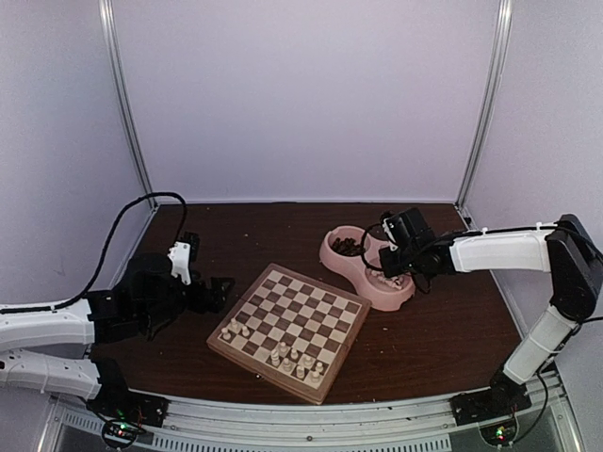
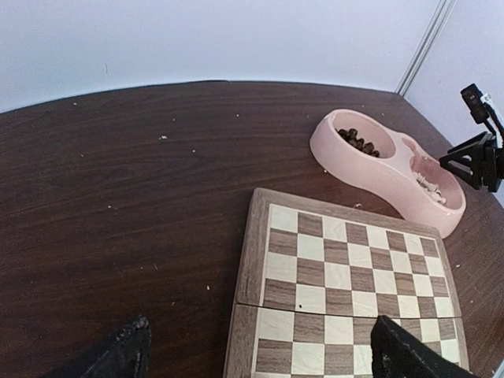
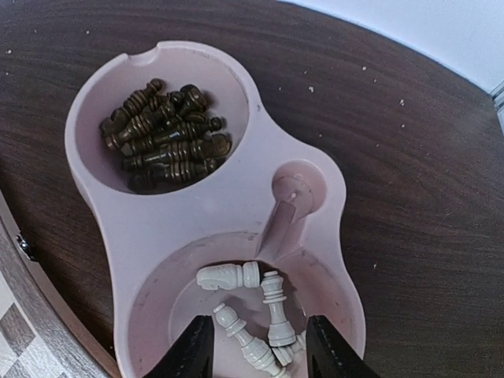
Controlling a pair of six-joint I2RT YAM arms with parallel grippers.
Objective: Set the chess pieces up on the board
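The chessboard (image 1: 297, 322) lies at an angle in the middle of the table, with several white pieces (image 1: 285, 363) standing along its near edge and two or so at its left corner. Behind it to the right is a pink two-bowl container (image 3: 173, 236). Dark pieces (image 3: 169, 142) fill one bowl; a few white pieces (image 3: 277, 309) lie on their sides in the other. Over that white-piece bowl hovers my right gripper, fingers apart, nothing held. Left of the board my left gripper is open and empty.
Bare table (image 2: 118, 220) stretches behind and left of the board. Between the board's right edge and the container there is only a narrow gap. White walls (image 1: 301, 94) enclose the back and sides.
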